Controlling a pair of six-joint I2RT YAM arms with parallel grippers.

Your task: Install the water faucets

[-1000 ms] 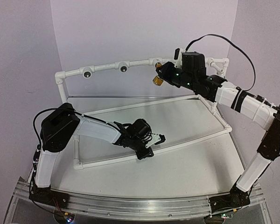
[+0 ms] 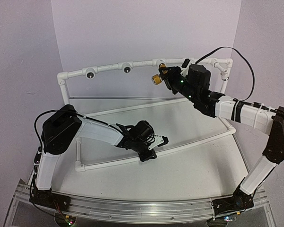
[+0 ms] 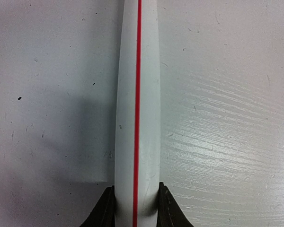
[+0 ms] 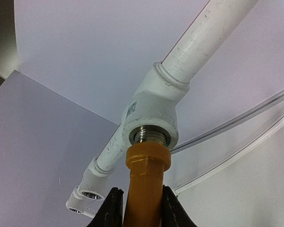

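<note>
An orange faucet (image 2: 156,79) is gripped by my right gripper (image 2: 166,74) at the upper pipe. In the right wrist view, the orange faucet body (image 4: 144,184) sits between the shut fingers, its threaded end at the mouth of a white tee fitting (image 4: 149,109), with some threads showing. My left gripper is shut on the lower white pipe (image 3: 128,118), which has a red stripe, at the front of the frame.
Other tee fittings with open metal sockets (image 2: 127,69) line the upper rail (image 2: 109,67). The lower frame lies on the white board (image 2: 161,179). Walls stand behind and at both sides.
My right gripper and arm have tilted and shifted slightly down, the faucet's outer end swinging left and up while its other end stays at the fitting. The left arm is still.
</note>
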